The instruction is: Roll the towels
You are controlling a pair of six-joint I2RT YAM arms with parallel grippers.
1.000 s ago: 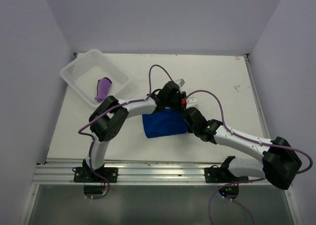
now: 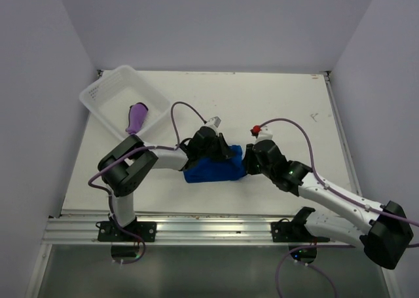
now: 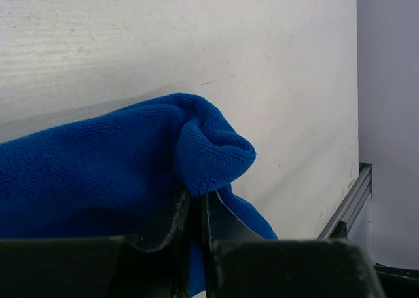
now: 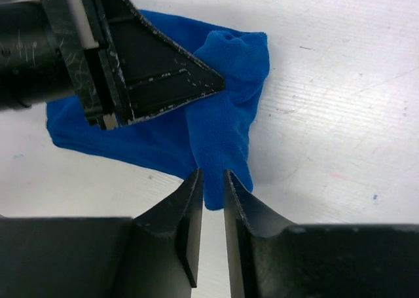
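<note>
The blue towel (image 2: pixel 211 171) lies on the white table beneath my left arm, its right edge folded over into a raised roll, as the blue towel (image 4: pixel 219 134) shows in the right wrist view. My left gripper is shut on this fold near its far end, with cloth bunched at the fingertips. Just off the roll's near end, my right gripper is slightly open; bare table shows between its fingers, and the tips overlap the towel's end in view. A rolled purple towel (image 2: pixel 137 116) rests inside the white basket (image 2: pixel 98 100).
The basket occupies the table's back left corner. Bare table (image 2: pixel 288 101) spreads across the back and right. The two grippers are close together over the towel. A metal rail (image 2: pixel 196 227) runs along the front edge.
My left gripper has shifted left and slightly nearer, and the towel's left edge has slid a little left.
</note>
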